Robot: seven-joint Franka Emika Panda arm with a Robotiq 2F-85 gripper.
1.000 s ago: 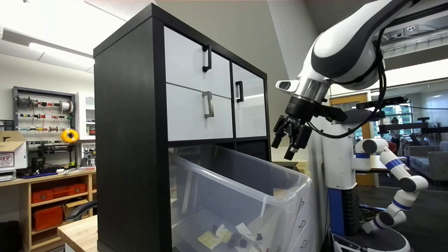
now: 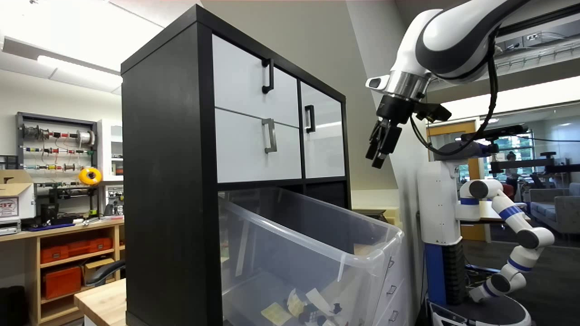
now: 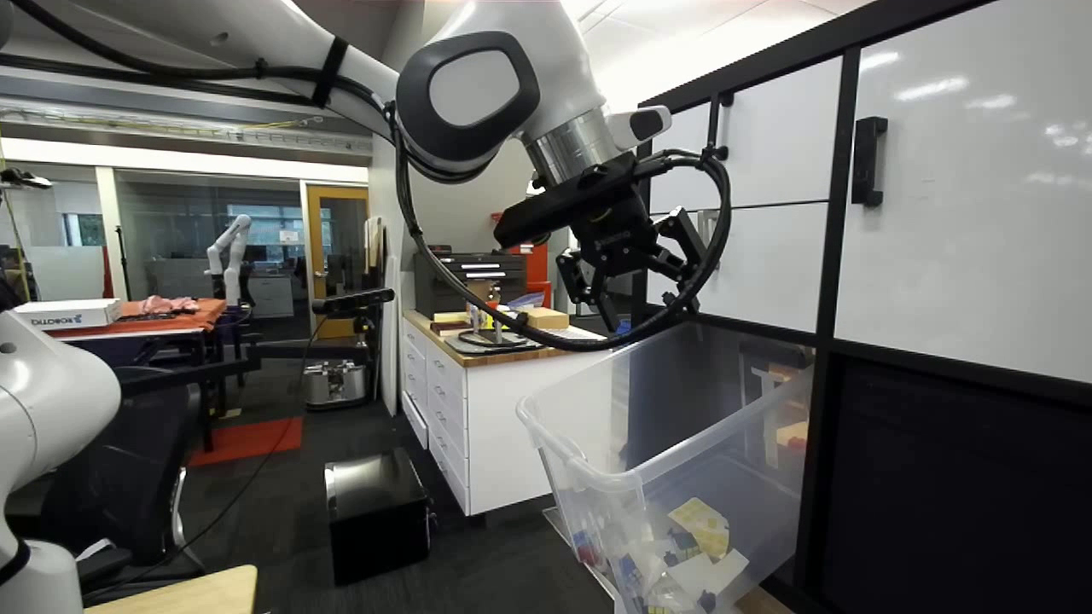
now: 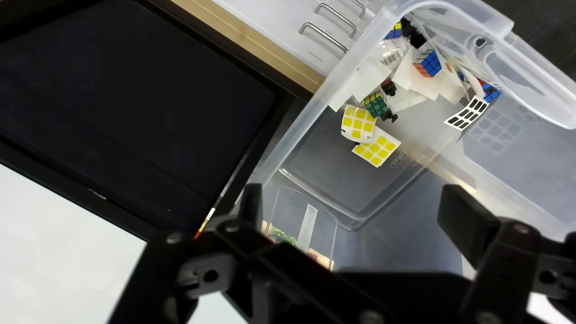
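My gripper stands open, its two black fingers wide apart and nothing between them. In the first exterior view the gripper [image 2: 376,155] hangs in the air to the right of the cabinet, higher than the bin's rim. A clear plastic bin [image 2: 304,233] sits against the cabinet front. Inside it, the wrist view shows a blue and orange puzzle cube [image 4: 428,63], a green and yellow cube [image 4: 375,103], yellow-square sheets [image 4: 378,149] and loose papers. The fingers [image 3: 604,310] are above the bin's level in the second exterior view.
A black cabinet [image 2: 163,179] with white doors and drawers rises beside the bin. One drawer carries a silver handle [image 2: 270,135]; the others shown have black handles. Behind stands a white drawer unit [image 3: 502,430] with a cluttered wooden top. A cable loops around my wrist.
My arm has risen, lifting the gripper from near the bin's rim level to higher up, and its tilt differs. Some papers and small items in the bin lie slightly shifted.
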